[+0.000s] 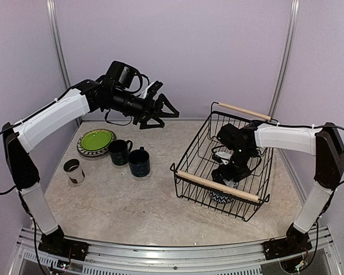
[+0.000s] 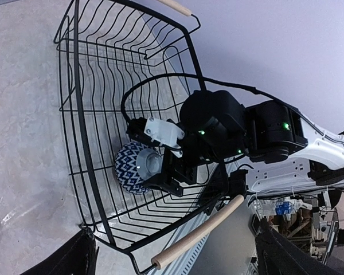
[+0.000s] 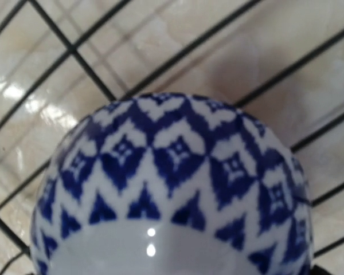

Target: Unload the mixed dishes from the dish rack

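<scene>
A blue-and-white patterned bowl (image 1: pixel 221 196) (image 2: pixel 127 166) (image 3: pixel 172 160) lies upside down in the front of the black wire dish rack (image 1: pixel 195 154) (image 2: pixel 80 114). My right gripper (image 1: pixel 229 175) is down in the rack right at the bowl, open; the bowl fills the lower right wrist view. My left gripper (image 1: pixel 163 114) hangs open and empty in the air, left of and above the rack.
Green and patterned plates (image 1: pixel 96 140), two dark mugs (image 1: pixel 119 154) (image 1: pixel 140 165) and a small cup (image 1: pixel 74 172) stand on the left of the counter. The middle front counter is clear.
</scene>
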